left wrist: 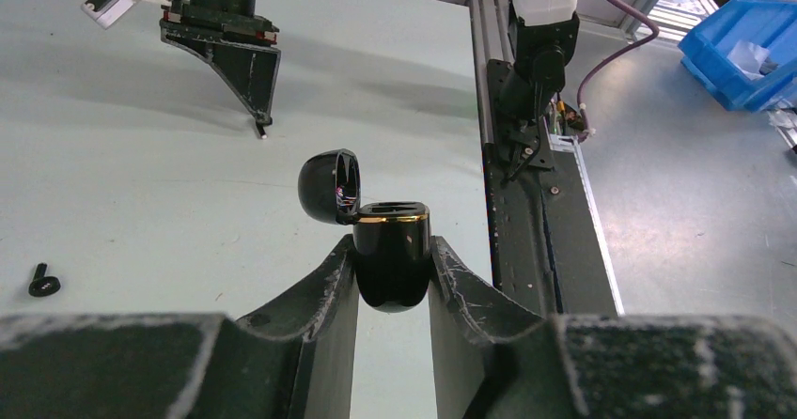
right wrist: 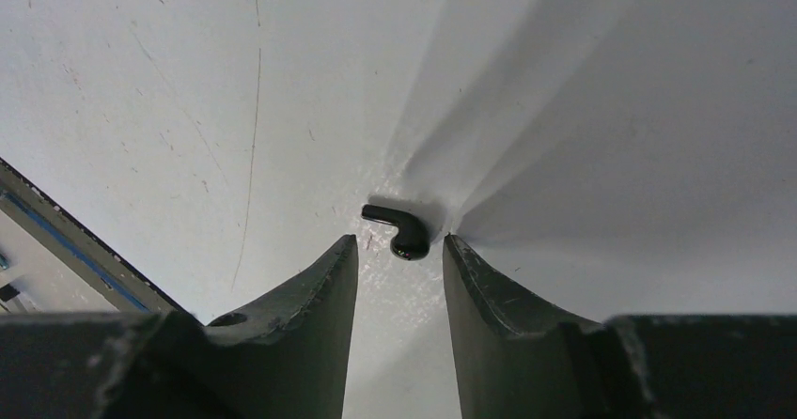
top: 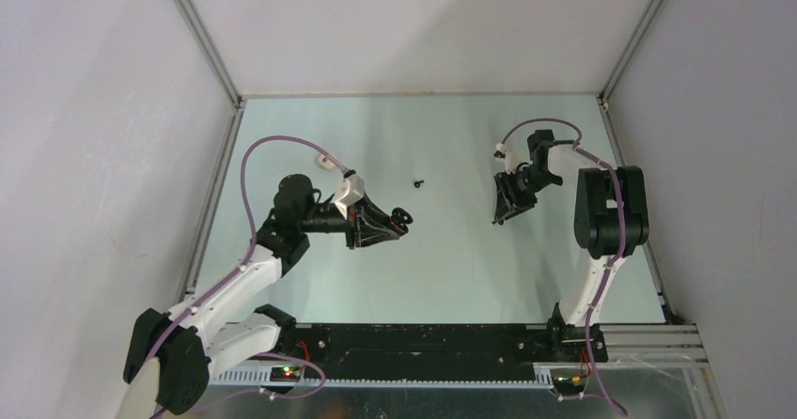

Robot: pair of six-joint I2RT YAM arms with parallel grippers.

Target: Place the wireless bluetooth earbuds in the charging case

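A glossy black charging case (left wrist: 391, 255) with its lid swung up is clamped between the fingertips of my left gripper, clear of the table. Its slots face upward in the left wrist view. One black earbud (right wrist: 404, 233) lies on the table, just ahead of and between the parted fingers of my right gripper, with a gap on both sides. A second earbud (top: 418, 183) rests alone on the table, right of the case; the left wrist view shows this earbud (left wrist: 43, 282) too, at the left.
A small pale object (top: 326, 162) lies behind the left arm. The table (top: 451, 278) is otherwise bare between the two arms and toward the front. A blue bin (left wrist: 742, 48) stands off the table.
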